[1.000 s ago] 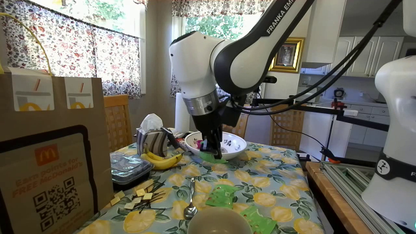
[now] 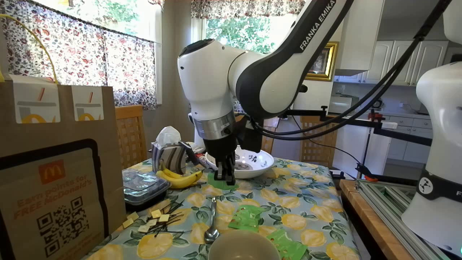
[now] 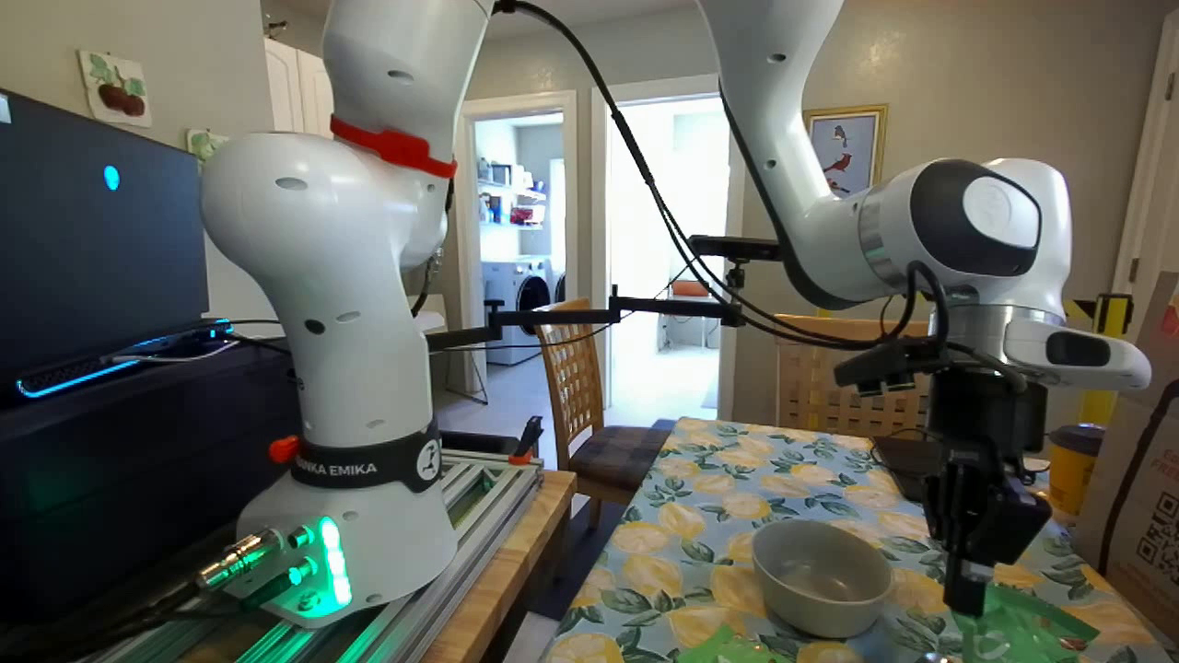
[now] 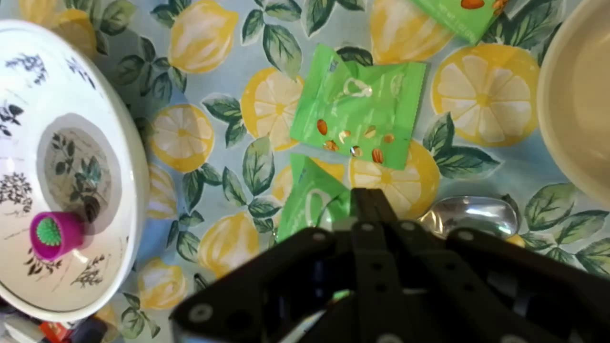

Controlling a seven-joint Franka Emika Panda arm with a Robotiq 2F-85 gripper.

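My gripper (image 2: 225,179) is shut on a green snack packet (image 4: 311,200), whose sheet sticks out to one side of the fingertips in the wrist view. The same packet (image 3: 1025,628) shows beside the fingertips in exterior view 2. Two similar green packets lie on the cloth: one (image 4: 360,108) with nuts printed on it, the other (image 2: 288,245) nearer the beige bowl (image 2: 243,247). Behind the gripper in exterior view 1 stands a wide white bowl (image 2: 258,162) with a leaf pattern. Inside it is a magenta cup (image 4: 64,233) with a green bristly top.
A metal spoon (image 2: 212,232) lies near the beige bowl. To the left are bananas (image 2: 182,179), a clear-lidded container (image 2: 145,187), a tissue box (image 2: 169,156), small pale squares with dark sticks, and a tall paper bag (image 2: 56,173). The cloth's right side is clear.
The gripper has shifted left and slightly lower in exterior view 1, turning more upright. The green packet has moved along with it, still near the front of the white bowl.
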